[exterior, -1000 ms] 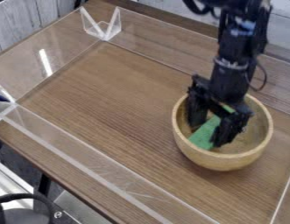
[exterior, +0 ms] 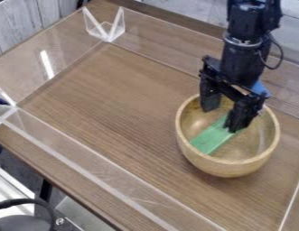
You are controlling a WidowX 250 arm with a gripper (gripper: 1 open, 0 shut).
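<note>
A round tan bowl (exterior: 227, 161) sits on the wooden table at the right. A green object (exterior: 212, 137) lies inside it. My black gripper (exterior: 230, 108) hangs over the bowl's back half, open, its dark fingers reaching down to the bowl's rim and into its upper part. The gripper hides part of the bowl's inside; whether it touches the green object is hard to tell.
A small blue object (exterior: 260, 88) is partly hidden behind the gripper at the right. A clear plastic V-shaped item (exterior: 105, 24) stands at the back left. The left and middle of the wooden table (exterior: 103, 117) are clear. Dark cables lie at the lower left.
The gripper was lower in the bowl, over the green object, a second ago. It is now raised toward the back, showing more of the green object, which remains in the bowl.
</note>
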